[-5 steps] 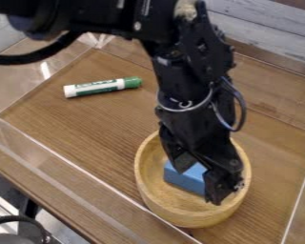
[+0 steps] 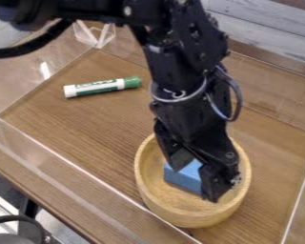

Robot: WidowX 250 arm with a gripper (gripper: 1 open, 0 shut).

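Observation:
My gripper [image 2: 200, 170] hangs open, low over a round tan wooden bowl [image 2: 166, 197]. A blue block [image 2: 182, 175] lies inside the bowl, partly hidden under the gripper's black body, with the fingers around or just above it; whether they touch it I cannot tell.
A white and green marker [image 2: 102, 87] lies at the upper left of the wooden table [image 2: 66, 133]. Clear plastic edges run along the left and right, and the table's left part is mostly bare.
The upper part of my arm has shifted slightly since a second ago, and the gripper sits a little differently over the block. The bowl and marker look unmoved.

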